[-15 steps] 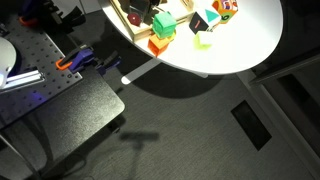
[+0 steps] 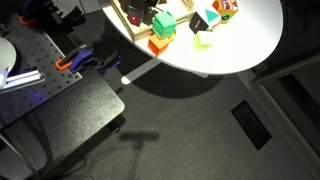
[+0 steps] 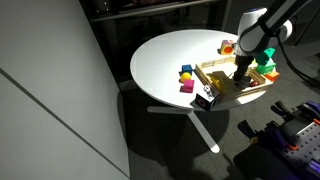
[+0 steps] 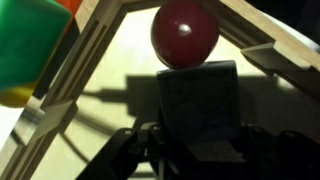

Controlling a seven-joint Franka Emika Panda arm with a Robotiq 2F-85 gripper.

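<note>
Inside a shallow wooden tray (image 3: 212, 68), my gripper (image 3: 241, 72) is lowered and shut on a dark block (image 4: 200, 98), whose flat end faces the wrist camera. The fingers look dark and are partly lost in shadow in the wrist view. A round red piece (image 4: 185, 32) lies on the tray's pale floor, right beside the block. Outside the tray wall, a green block (image 4: 28, 38) fills the left of the wrist view. From the exterior views the held block is too small and dark to make out.
The green block (image 2: 164, 23) sits on or by an orange one (image 2: 157, 45) near the white table's edge. Several more coloured blocks stand about, among them a pink one (image 3: 187, 87) and a dark-faced one (image 3: 205, 98). The far left end of the white table (image 3: 150, 55) is clear.
</note>
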